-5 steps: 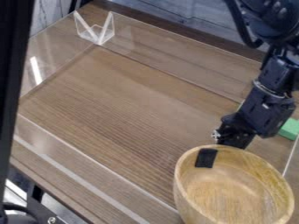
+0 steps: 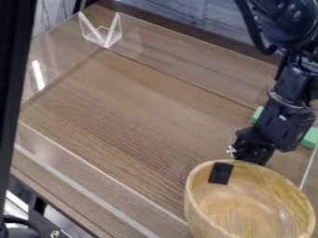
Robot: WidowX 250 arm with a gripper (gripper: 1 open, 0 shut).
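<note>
The black robot gripper is at the right, low over the table just behind the rim of a large wooden bowl. It looks shut, with nothing clearly visible between its fingertips. A small black rectangular piece lies at the bowl's back-left rim; whether the fingers touch it is hard to tell. A green object is partly hidden behind the gripper.
A clear folded wire-like stand sits at the far back left. The middle and left of the wooden table are clear. A dark vertical edge runs along the left of the view.
The arm, the gripper and the bowl with its black piece have shifted very slightly; otherwise the scene looks the same.
</note>
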